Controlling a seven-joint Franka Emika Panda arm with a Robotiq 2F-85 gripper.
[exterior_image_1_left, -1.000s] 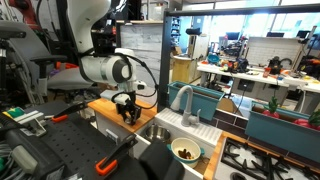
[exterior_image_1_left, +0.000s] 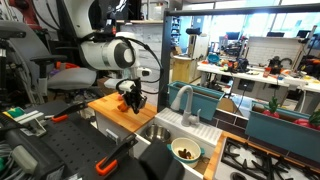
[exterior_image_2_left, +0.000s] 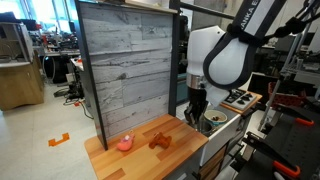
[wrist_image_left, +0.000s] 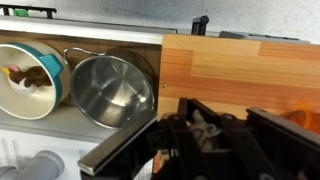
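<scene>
My gripper is above the wooden board (wrist_image_left: 225, 75), near its edge beside the sink. Its fingers are closed on a small greyish thing (wrist_image_left: 203, 124), too blurred to identify. Beyond the board edge sits a round steel pot (wrist_image_left: 112, 92), and past it a white and teal bowl (wrist_image_left: 30, 100) with small coloured items inside. On the board lie an orange-brown object (exterior_image_2_left: 160, 140) and a reddish one (exterior_image_2_left: 125, 143). In exterior view 1 the gripper (exterior_image_1_left: 138, 100) shows small and dark over the board.
A tall faucet (exterior_image_1_left: 184, 98) rises behind the sink. Right of it are a stovetop (exterior_image_1_left: 255, 160) and a teal planter (exterior_image_1_left: 280, 128). A grey panelled wall (exterior_image_2_left: 135, 80) stands behind the board.
The arm has risen from low over the board. My gripper is now higher and a little to the right in exterior view 1; the pot and bowl have not moved.
</scene>
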